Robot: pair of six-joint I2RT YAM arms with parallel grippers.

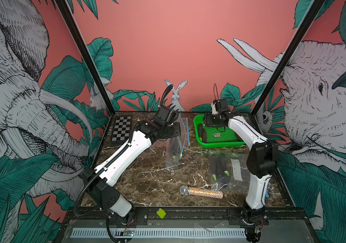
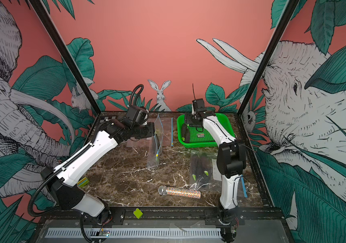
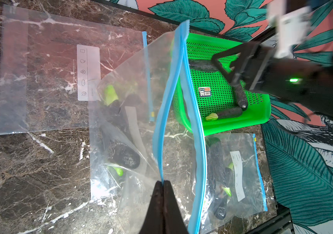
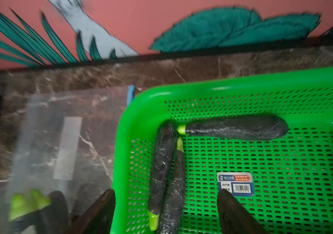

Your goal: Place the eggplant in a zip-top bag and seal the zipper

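Note:
My left gripper is shut on the blue zipper edge of an upright, open zip bag (image 3: 127,117), which holds dark eggplants with green stems low inside. My right gripper is part open, with nothing between its fingers, over the green basket (image 4: 232,83). In the basket lie several long eggplants, among them one along the back (image 4: 236,126) and two along the left side. The right arm is blurred in the left wrist view.
An empty flat bag (image 3: 41,78) lies behind the held bag. A bag with eggplants (image 1: 237,170) lies right front. A glittery microphone (image 1: 201,191) lies at the front, a checkered board (image 1: 121,128) at back left.

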